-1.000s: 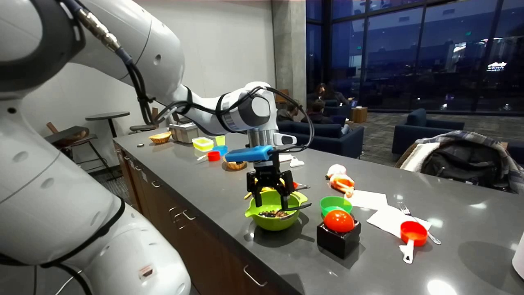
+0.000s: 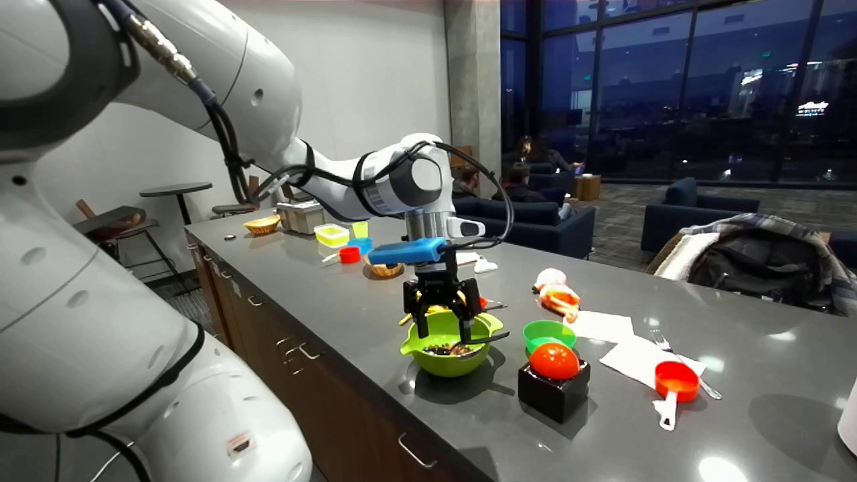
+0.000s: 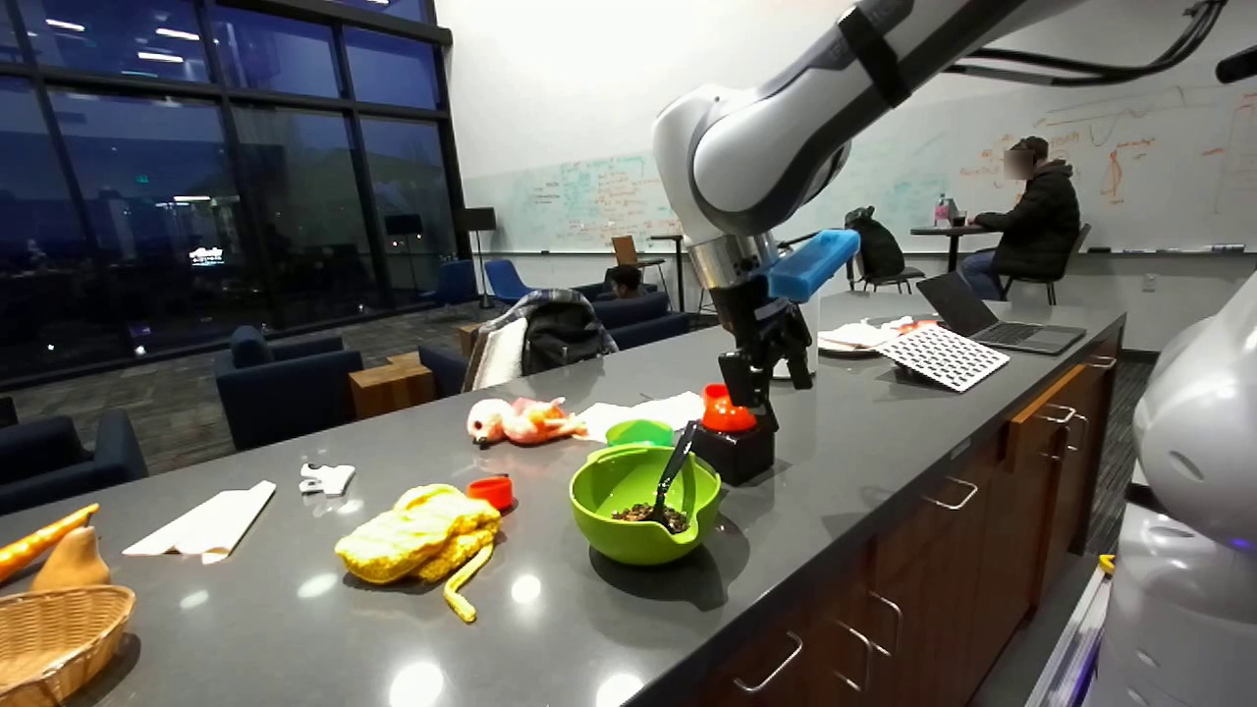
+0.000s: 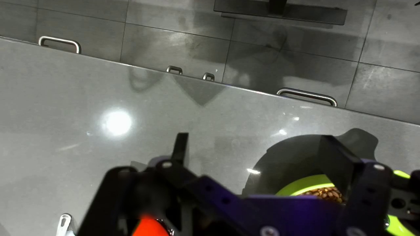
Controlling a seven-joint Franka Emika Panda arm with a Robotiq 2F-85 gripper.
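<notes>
My gripper [image 2: 443, 334] [image 3: 772, 391] is open and points down above the counter, with nothing between its fingers. In the wrist view the gap between the fingertips shows bare grey countertop. A lime green bowl [image 2: 446, 366] [image 3: 630, 543] holds brown beans [image 4: 325, 193] and stands near the counter's front edge. Resting in it is a black-handled utensil [image 3: 674, 466], its handle over the rim. Beside the bowl is a black box [image 2: 554, 393] topped by a shiny red dome [image 2: 555, 361]. In the wrist view, the gripper's dark body hides much of the bowl and the red dome.
A small green bowl [image 2: 550, 333] stands behind the black box. Napkins [image 2: 643, 360], a fork [image 2: 661, 341] and a red measuring cup [image 2: 676, 379] lie to the right. A yellow cloth-like thing [image 3: 420, 536] and an orange-pink toy [image 3: 524, 420] occupy other spots. The counter's front edge is close.
Neither the arm nor the things on the counter have visibly moved. Only a seated person in the background has shifted slightly.
</notes>
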